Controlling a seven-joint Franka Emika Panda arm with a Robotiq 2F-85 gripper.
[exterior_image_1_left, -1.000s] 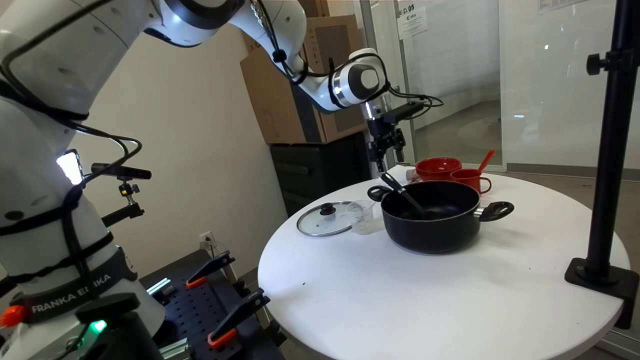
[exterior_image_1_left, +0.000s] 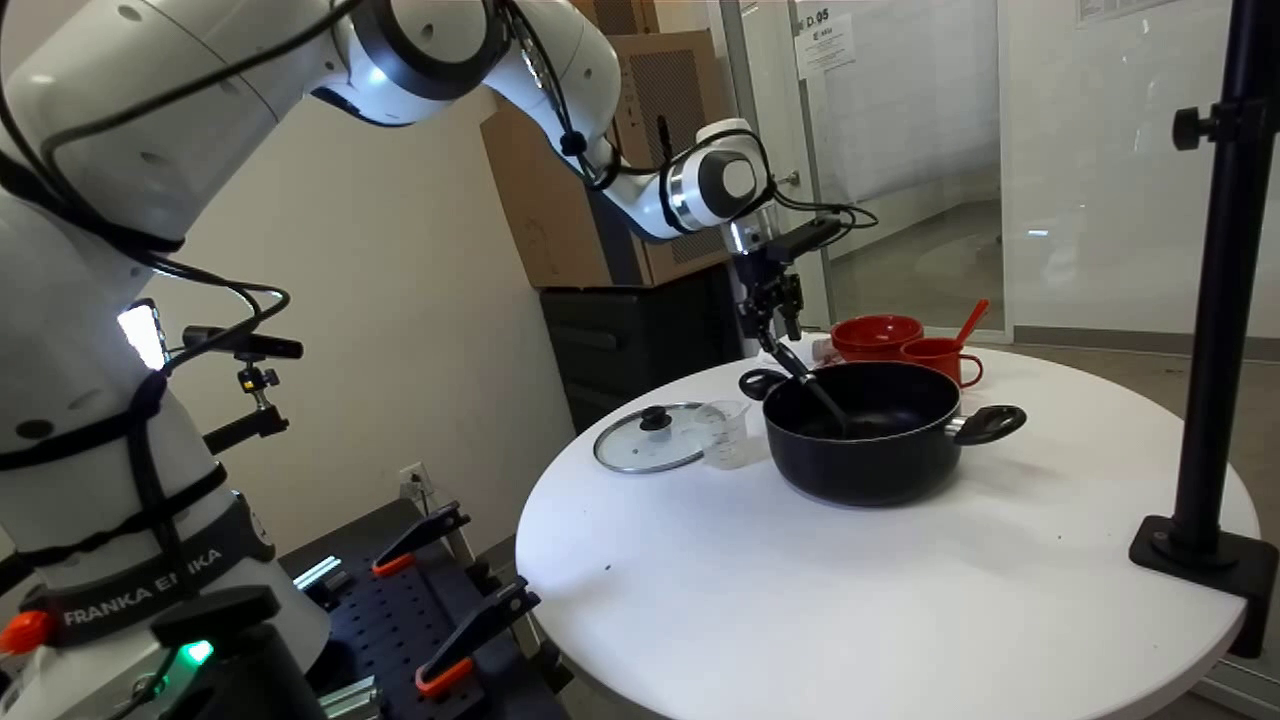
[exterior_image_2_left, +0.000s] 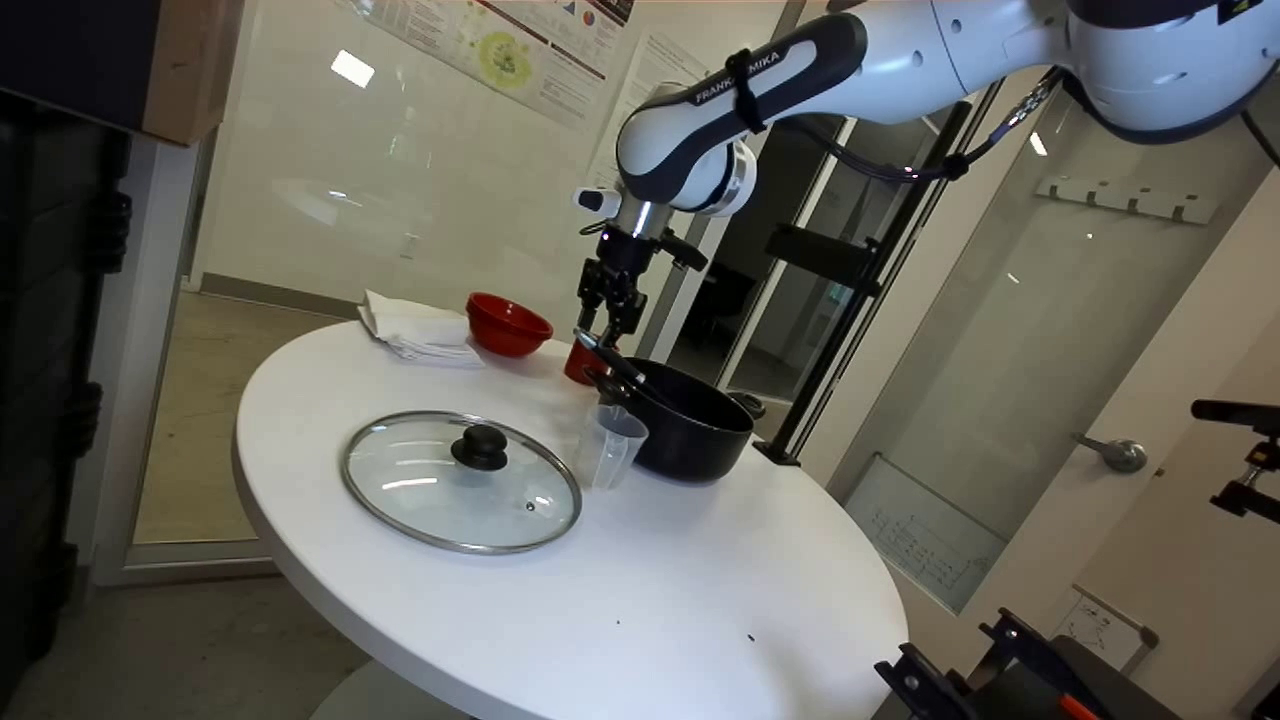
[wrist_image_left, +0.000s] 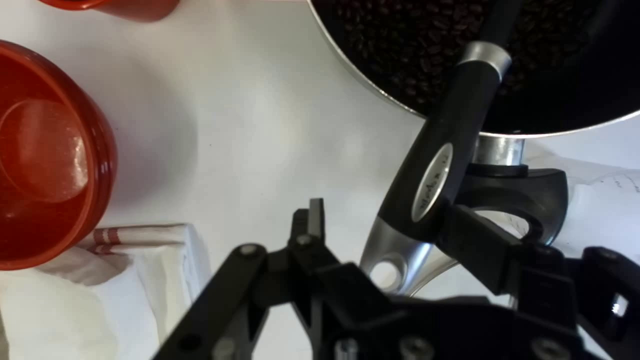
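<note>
A utensil with a black handle and silver end (wrist_image_left: 447, 144) leans on the rim of the black pot (exterior_image_1_left: 858, 462), its far end among dark beans (wrist_image_left: 414, 42). My gripper is part open around the handle's upper end. The right finger (wrist_image_left: 480, 243) lies close against the handle in the wrist view; whether it touches, I cannot tell. A clear gap separates the left finger (wrist_image_left: 316, 222) from it. From the second exterior view, the gripper (exterior_image_2_left: 603, 330) hangs over the pot's left side handle.
Beside the pot stand a clear measuring cup (exterior_image_2_left: 612, 450) and a glass lid (exterior_image_2_left: 414, 486). A red bowl (wrist_image_left: 99, 162), a folded white cloth (wrist_image_left: 144, 288) and a red mug (exterior_image_1_left: 942, 356) sit nearby. The table's front (exterior_image_1_left: 840, 600) is free.
My gripper has come down to the utensil's handle, from just above it. The pot, lid and cup look unmoved.
</note>
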